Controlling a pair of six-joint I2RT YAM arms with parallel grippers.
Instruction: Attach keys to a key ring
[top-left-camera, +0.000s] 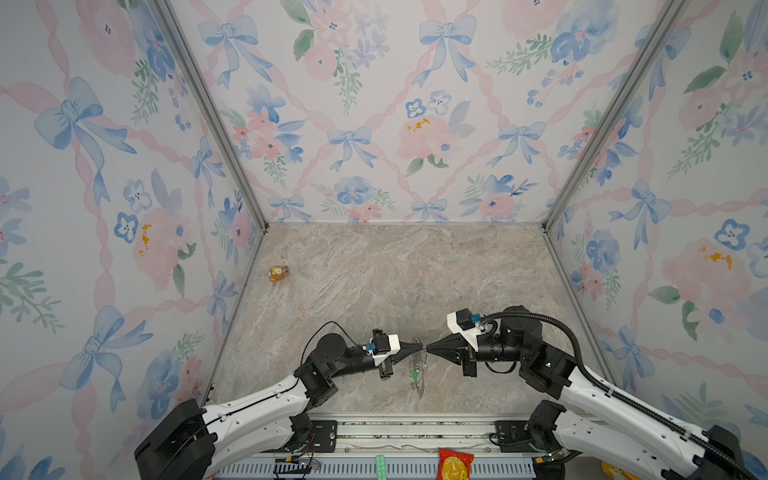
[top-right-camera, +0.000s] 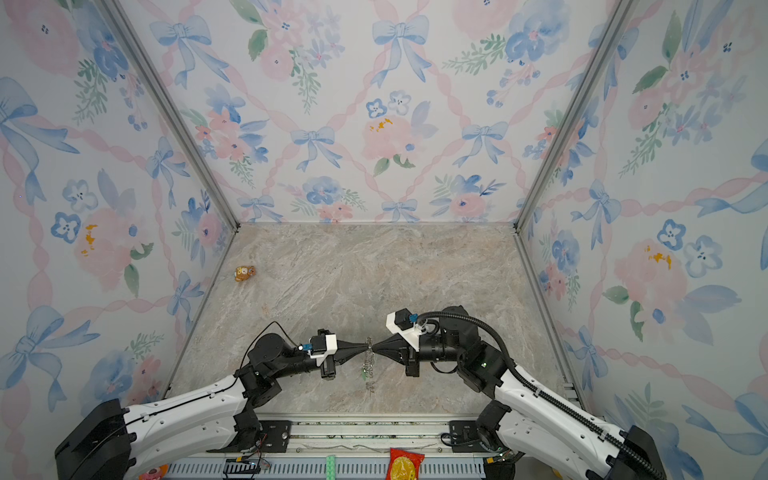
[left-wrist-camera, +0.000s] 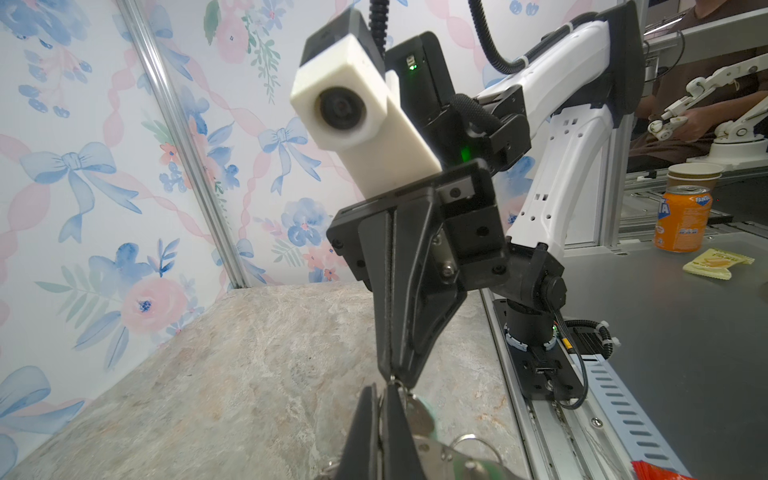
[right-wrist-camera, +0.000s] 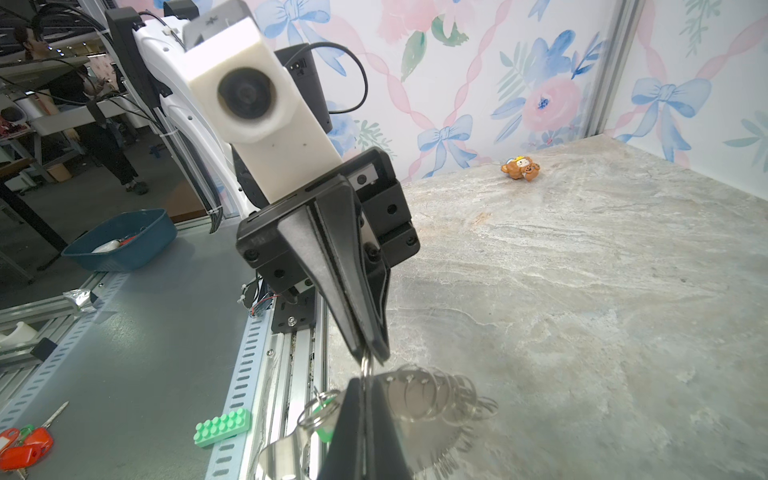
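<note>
My left gripper (top-left-camera: 417, 346) and right gripper (top-left-camera: 433, 349) meet tip to tip above the table's front middle, both shut on a thin metal ring (right-wrist-camera: 367, 362). A bunch of metal rings and keys (right-wrist-camera: 424, 400), with some green on it, hangs beneath the fingertips. Whether any key is threaded on the held ring I cannot tell; the fingers hide part of it.
A small brown figurine (top-left-camera: 278, 273) lies at the back left of the marble table (top-left-camera: 400, 272). The rest of the table is clear. Beyond the front rail lie a red packet (top-left-camera: 453, 464) and a green brick (right-wrist-camera: 221, 426). Patterned walls enclose three sides.
</note>
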